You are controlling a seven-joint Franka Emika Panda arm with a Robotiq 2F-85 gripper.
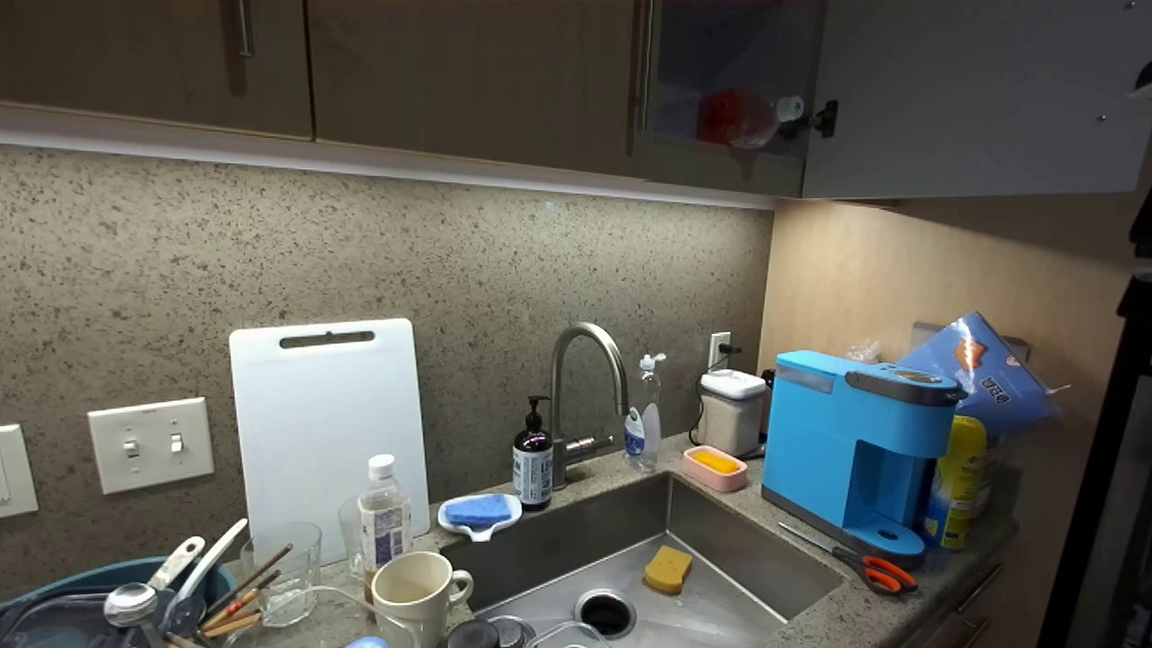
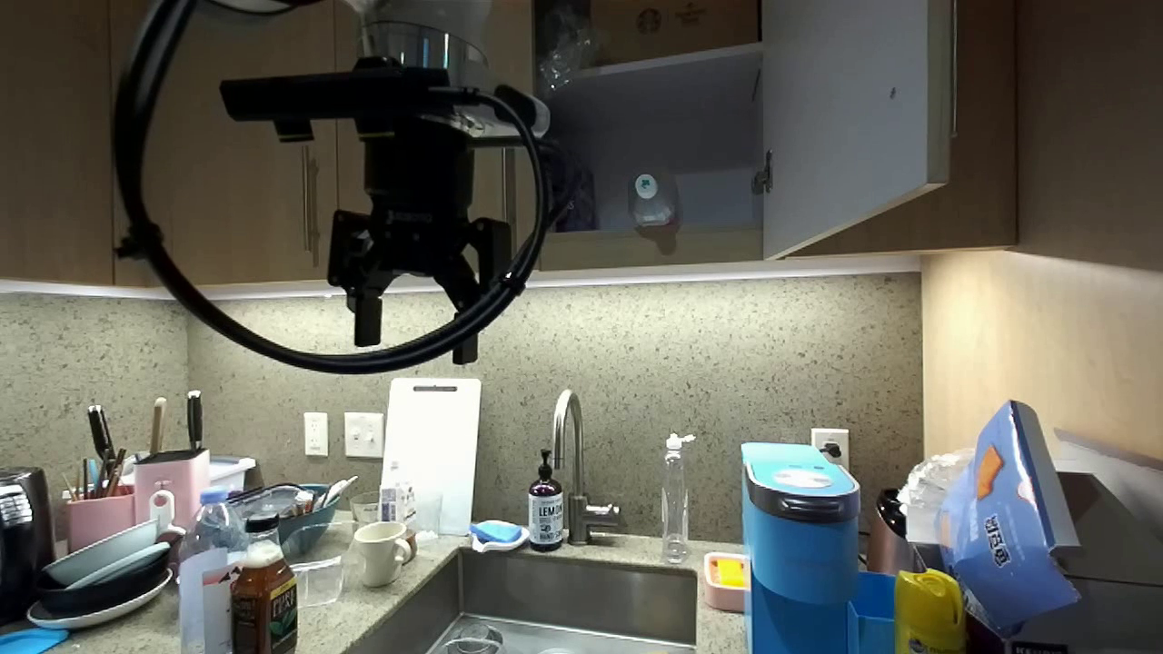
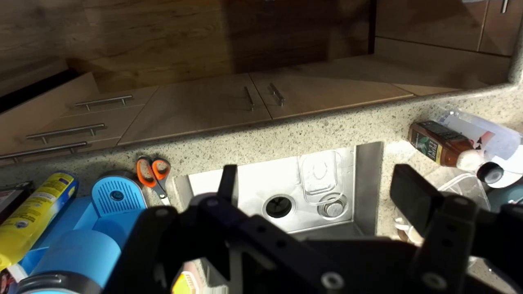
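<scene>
My gripper [image 2: 417,333] hangs high in front of the upper cabinets, pointing down, with its fingers wide apart and nothing between them. From the wrist view, its two black fingers frame the steel sink [image 3: 255,193] far below. Inside the open upper cabinet [image 2: 698,131], a clear bottle with a white cap [image 2: 654,202] lies on its side, cap outward; reddish contents show through the bottle [image 1: 745,117] in exterior view 1. A yellow sponge [image 1: 669,569] rests in the sink near the drain. The gripper is mostly outside exterior view 1.
The cabinet door [image 2: 856,109] stands swung out at the right. Below are a faucet [image 2: 578,458], a soap bottle [image 2: 546,507], a blue coffee machine [image 2: 801,545] and orange-handled scissors [image 3: 153,172]. Dishes and bottles crowd the left counter. A black cable loops around the gripper.
</scene>
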